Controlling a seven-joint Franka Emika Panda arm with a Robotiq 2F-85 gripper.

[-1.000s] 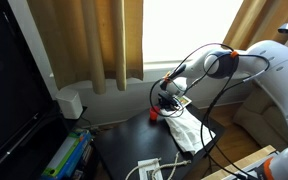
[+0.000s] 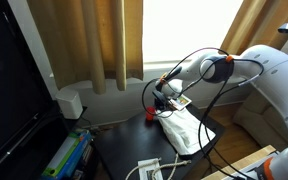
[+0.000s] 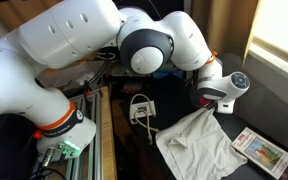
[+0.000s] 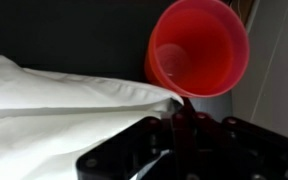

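Note:
A white cloth [image 3: 194,148] lies spread on the dark table, one corner drawn up to a peak. That raised corner runs between the fingertips of my gripper, which is shut on it. Close beside the fingertips stands a red cup [image 4: 199,48], upright, its open mouth and inside showing in the wrist view. From exterior view 1 the cup [image 2: 150,115] is just left of the gripper [image 2: 162,104]; in exterior view 2 the gripper mostly hides it.
A framed picture or booklet [image 3: 262,151] lies right of the cloth. A white power strip [image 3: 141,108] with its cable rests on the table's other side. The wall [image 2: 109,108] stands close behind the cup. Bare table [image 2: 124,145] shows at front left.
My gripper has shifted a little to the left in exterior view 1, toward the cup, drawing the cloth's corner with it. The cup now shows less.

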